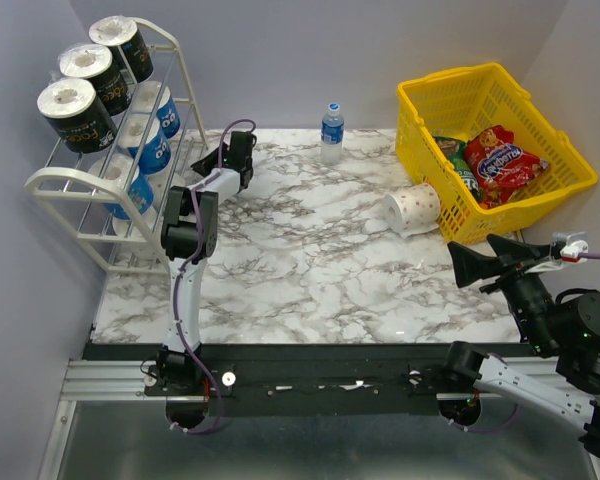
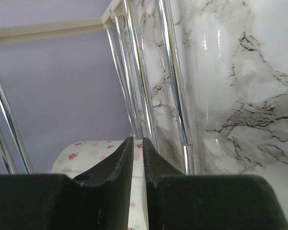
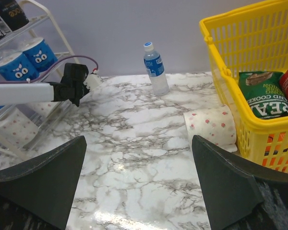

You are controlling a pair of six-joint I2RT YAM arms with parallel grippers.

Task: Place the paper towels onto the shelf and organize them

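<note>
A white shelf rack (image 1: pixel 50 185) holds black rolls (image 1: pixel 80 128) on top, blue rolls (image 1: pixel 146 150) in the middle and white rolls (image 3: pixel 17 128) on the bottom tier. My left gripper (image 1: pixel 215 160) is at the rack's right side; in the left wrist view its fingers close by a white dotted roll (image 2: pixel 98 158) among the bars, though the exact grip is partly hidden. A white dotted paper towel roll (image 1: pixel 410 210) lies on the table beside the basket. My right gripper (image 1: pixel 485 262) stands open at the right, with nothing between its fingers.
A yellow basket (image 1: pixel 420 110) with snack bags (image 1: pixel 505 160) stands at the back right. A water bottle (image 1: pixel 332 135) stands at the back. The marble table (image 1: pixel 310 270) is clear in the middle.
</note>
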